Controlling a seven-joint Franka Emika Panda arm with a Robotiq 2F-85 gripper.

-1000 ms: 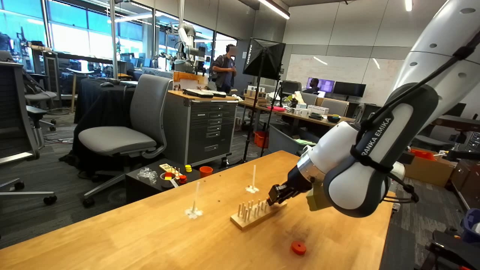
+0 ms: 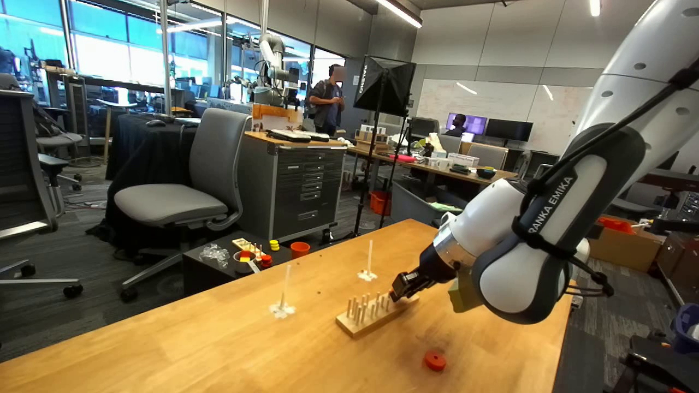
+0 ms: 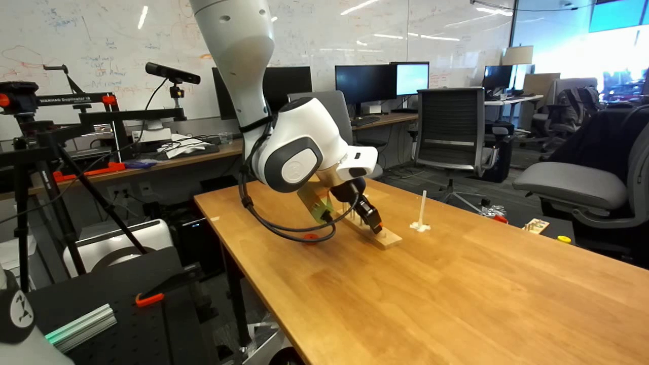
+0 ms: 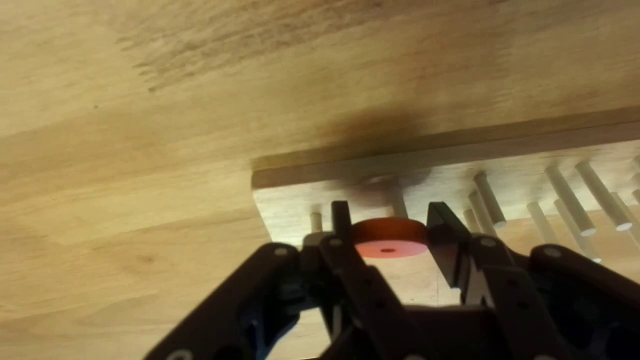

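A flat red ring (image 4: 390, 228) with a small central hole is held on edge between the fingertips of my gripper, which is shut on it in the wrist view. Behind the ring rises a short peg (image 4: 397, 203) of the wooden pegboard (image 4: 288, 207); its tip is hidden, and I cannot tell whether the ring touches it. No peg shows through the hole. In exterior view 1 my gripper (image 2: 397, 292) is tilted down over the far right end of the pegboard (image 2: 357, 327).
Another red ring (image 2: 435, 360) lies on the table in front of the board. Two thin white posts, a left one (image 2: 285, 288) and a right one (image 2: 369, 258), stand upright, the right one behind the board and the left one off to the board's left. The table's left part (image 2: 164, 340) is clear.
My arm's wrist and elbow have dropped slightly. The pegboard has shifted very slightly toward the camera, while the loose ring stays where it was.
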